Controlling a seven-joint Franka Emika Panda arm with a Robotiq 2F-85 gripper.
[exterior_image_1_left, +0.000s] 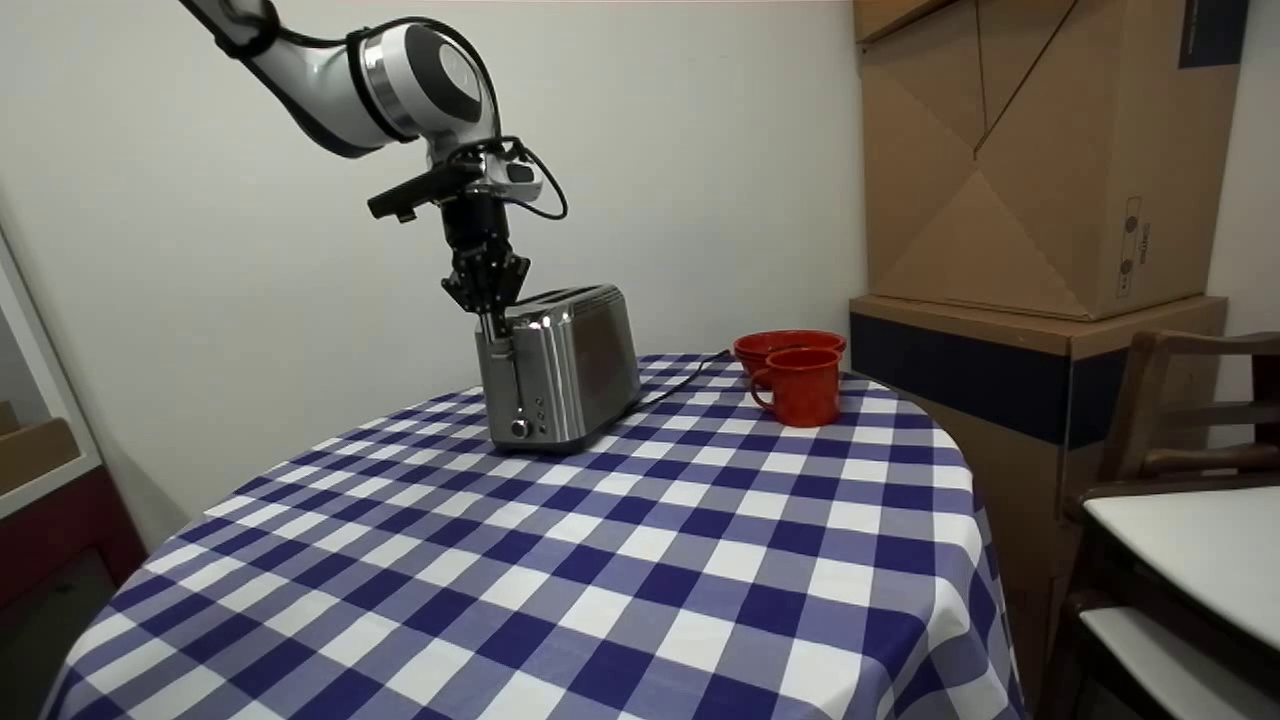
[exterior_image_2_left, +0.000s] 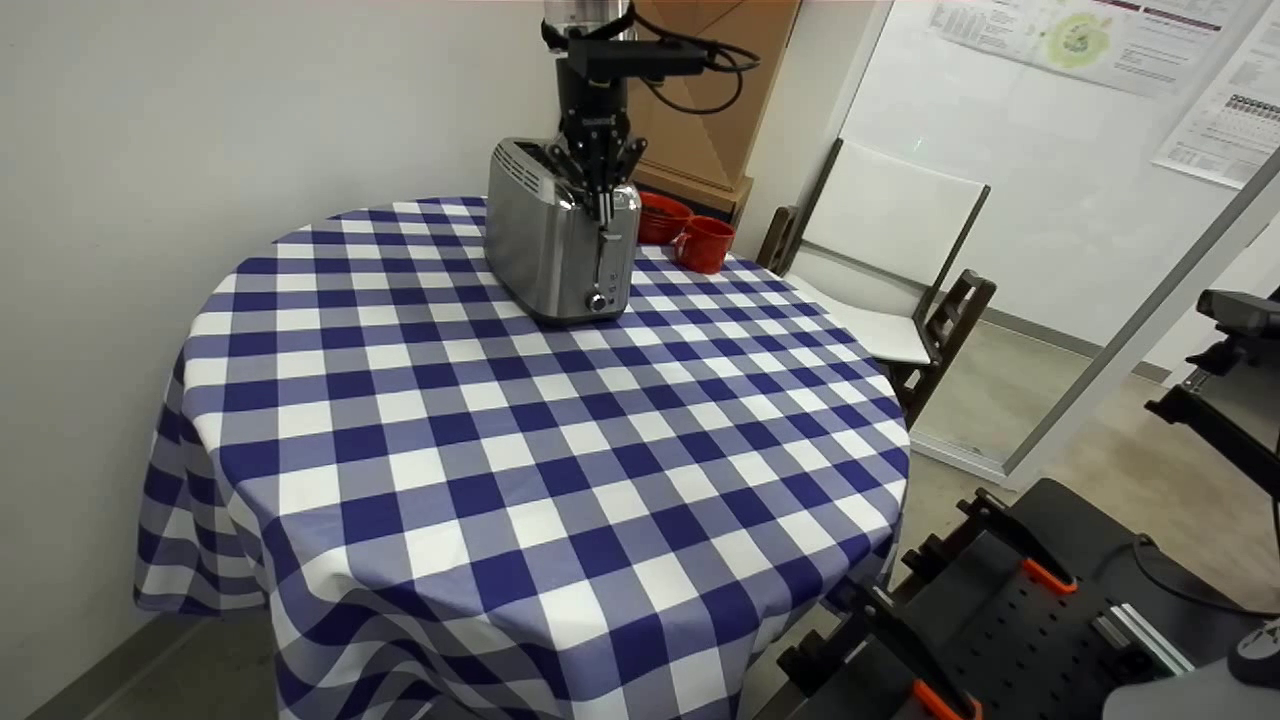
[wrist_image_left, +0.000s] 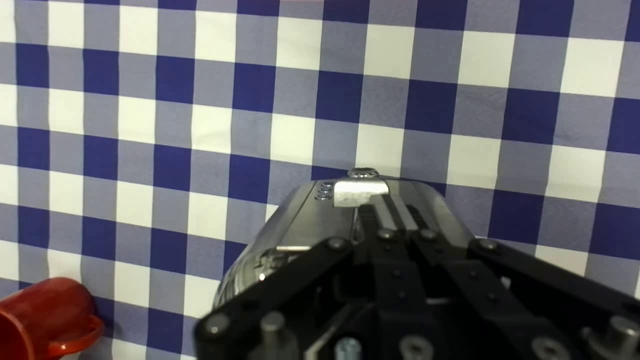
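A silver toaster (exterior_image_1_left: 582, 366) stands upright on the checked cloth, its control end facing the open side of the table. In exterior view 2 its lever (exterior_image_2_left: 611, 236) sits high in the slot, above a round knob (exterior_image_2_left: 596, 301). My gripper (exterior_image_2_left: 605, 220) is shut, its fingertips close to the top of that lever at the toaster's end face. From the wrist, the shut fingers (wrist_image_left: 403, 211) hide part of the toaster's top, and the bright lever plate (wrist_image_left: 354, 193) shows just beyond them. Whether the tips touch the lever I cannot tell. Nothing shows between the fingers.
A red mug (exterior_image_1_left: 804, 388) and a red bowl (exterior_image_1_left: 768, 346) stand to the toaster's right. A black cord (exterior_image_1_left: 686, 382) runs behind it. The front of the checked tablecloth (exterior_image_1_left: 480, 576) is clear. Cardboard boxes (exterior_image_1_left: 984, 180) rise beyond the table.
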